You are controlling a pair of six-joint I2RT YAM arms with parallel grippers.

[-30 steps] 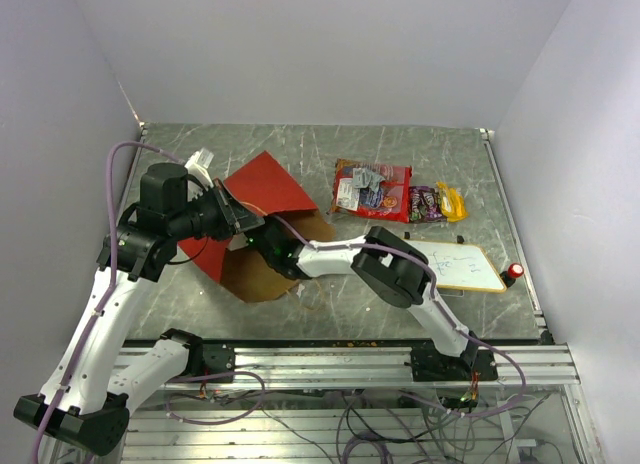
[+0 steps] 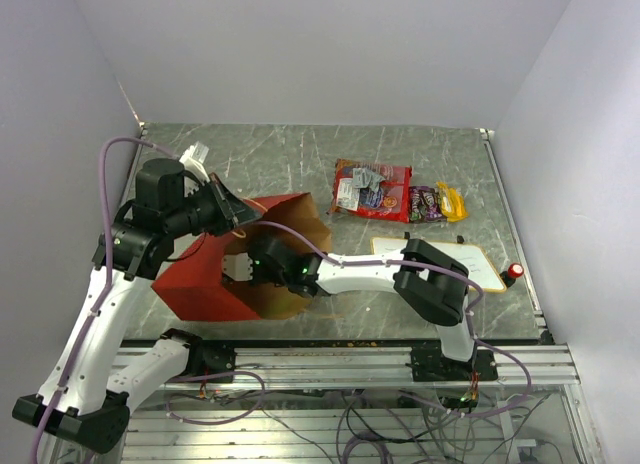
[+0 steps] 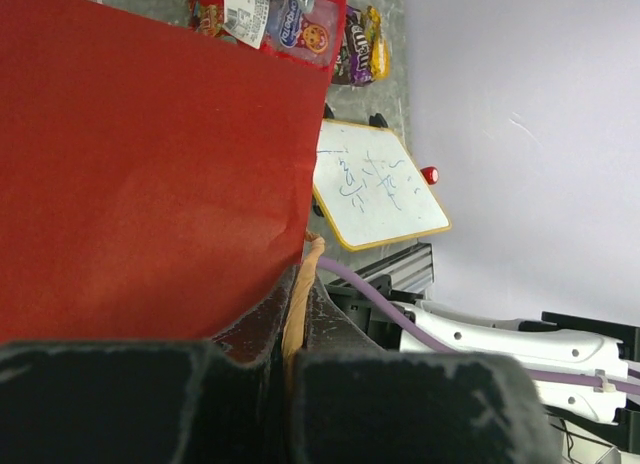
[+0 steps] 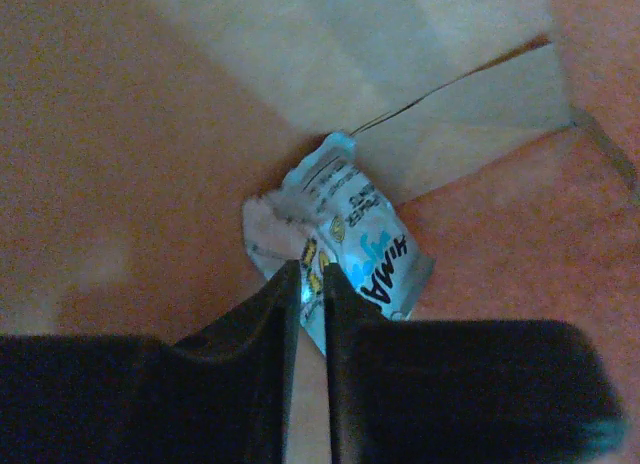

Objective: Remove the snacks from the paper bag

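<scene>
The red paper bag lies on its side at the left of the table, its brown inside facing right. My left gripper is shut on its tan cord handle at the upper rim. My right gripper is inside the bag, fingers part open with a narrow gap, at a white-blue snack packet lying by a folded corner. Whether the fingers touch it is unclear.
A red snack bag, a purple packet and a yellow packet lie at the back right. A whiteboard and red-capped marker or bottle lie at the right.
The bag's shape has changed, and my left gripper has moved slightly with the handle.
</scene>
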